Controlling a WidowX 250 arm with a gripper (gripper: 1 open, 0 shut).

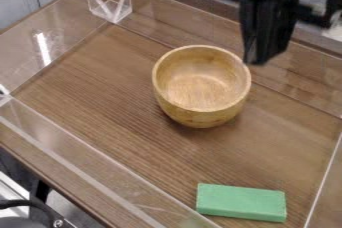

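Note:
The black gripper (262, 38) is raised at the top right, behind and above a round tan bowl (198, 113). It is blurred, and its fingers are hard to make out; nothing clearly hangs from it. A flat green block (241, 201) lies alone on the wooden table near the front right.
A small clear plastic object (110, 3) stands at the back left. The wooden table (94, 112) is open across its left and middle. Cables and a frame edge lie along the left and bottom left.

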